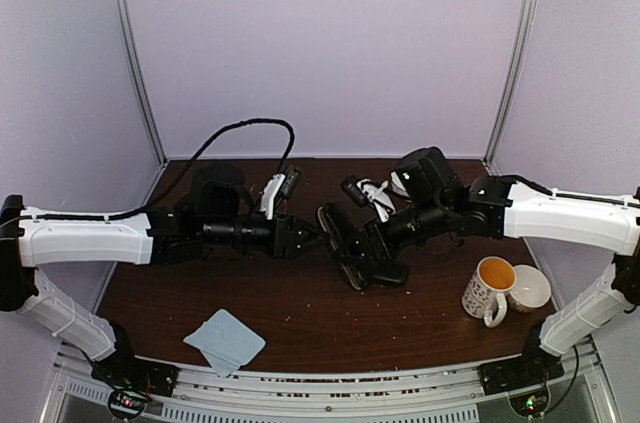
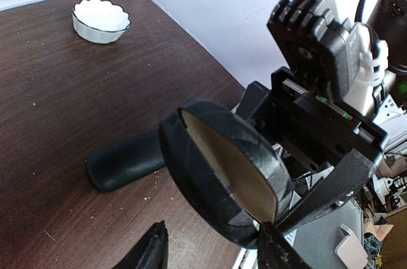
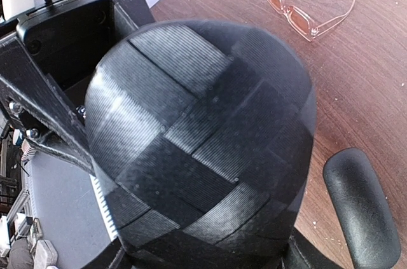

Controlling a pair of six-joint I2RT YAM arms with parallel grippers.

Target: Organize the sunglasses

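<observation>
A black patterned sunglasses case (image 2: 184, 161) is held up between the two grippers, its mouth partly open on a brown lining in the left wrist view. My left gripper (image 1: 318, 238) meets the case from the left; in the right wrist view its fingers (image 3: 48, 100) reach two sides of it. The right gripper has its fingers apart with the case's near end over them, hiding their grip. Pink-framed sunglasses (image 3: 297, 20) rest on the table with their temples unfolded. A smooth black case (image 3: 362, 208) lies shut on the table below the right gripper.
A scalloped white bowl (image 2: 100, 22) stands farther back. A patterned mug (image 1: 487, 293) and a small white bowl (image 1: 530, 287) sit at the right edge. A light blue cloth lies front left. The table's front middle is clear.
</observation>
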